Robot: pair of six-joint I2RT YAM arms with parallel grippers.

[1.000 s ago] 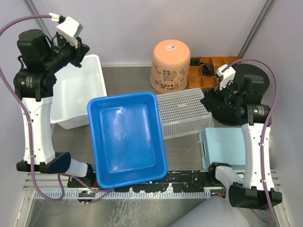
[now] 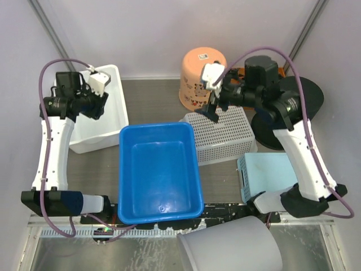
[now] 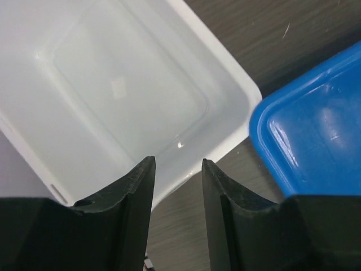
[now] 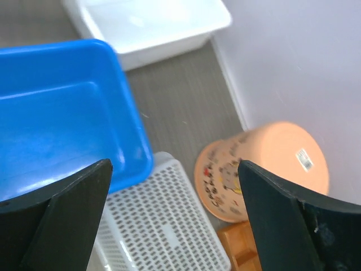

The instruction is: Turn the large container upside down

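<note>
A blue rectangular tub (image 2: pixel 159 169) lies open side up at the front middle. To its left is a white rectangular container (image 2: pixel 115 93), also open side up. My left gripper hangs over the white container's near rim in the left wrist view, part open with nothing between its fingers. Over the perforated white basket (image 2: pixel 220 135), which stands bottom up, my right gripper is open and empty. Beyond its fingers (image 4: pixel 90 186) the blue tub's corner and the basket show in the right wrist view.
An orange patterned bucket (image 2: pixel 197 82) stands bottom up at the back. At the right are a black round bin (image 2: pixel 310 99) and a light blue basket (image 2: pixel 271 172). A large grey rounded object (image 2: pixel 237 248) lies at the front edge. Bare floor (image 2: pixel 149 101) shows between container and bucket.
The blue tub has shifted slightly right. My left gripper has moved right and down in the top view; my right gripper moved left. The grey object slid left.
</note>
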